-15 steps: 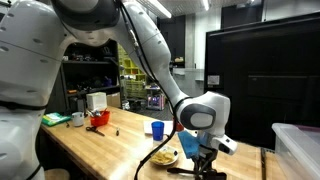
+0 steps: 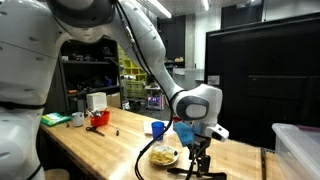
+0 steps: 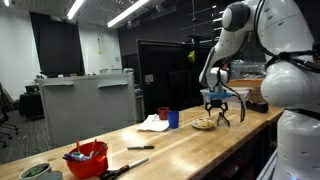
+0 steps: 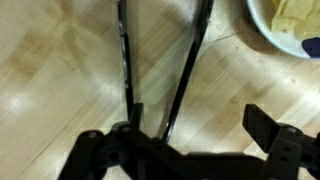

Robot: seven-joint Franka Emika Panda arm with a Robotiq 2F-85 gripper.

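Observation:
My gripper stands open above the wooden table, its two fingers wide apart at the bottom of the wrist view. Two thin black bars run away from it across the tabletop. The slanting bar point(image 4: 188, 72) has its near end in the gap between the fingers, and the straighter bar point(image 4: 126, 55) ends near the left finger. Whether the bars belong to one tool I cannot tell. In the first exterior view, a dark flat object point(image 2: 197, 174) lies under the gripper. Beside it sits a white bowl point(image 2: 163, 155) with yellowish pieces, partly seen at the wrist view's upper right.
A blue cup point(image 2: 158, 129) stands behind the bowl. Farther along the table are a red container point(image 3: 87, 158) with utensils, a black-handled tool point(image 3: 125, 168) and a white cloth point(image 3: 153, 123). The table's middle is largely clear.
Over the last second my gripper has risen slightly and shifted a little left in the first exterior view. The bowl, cup and dark object appear unmoved.

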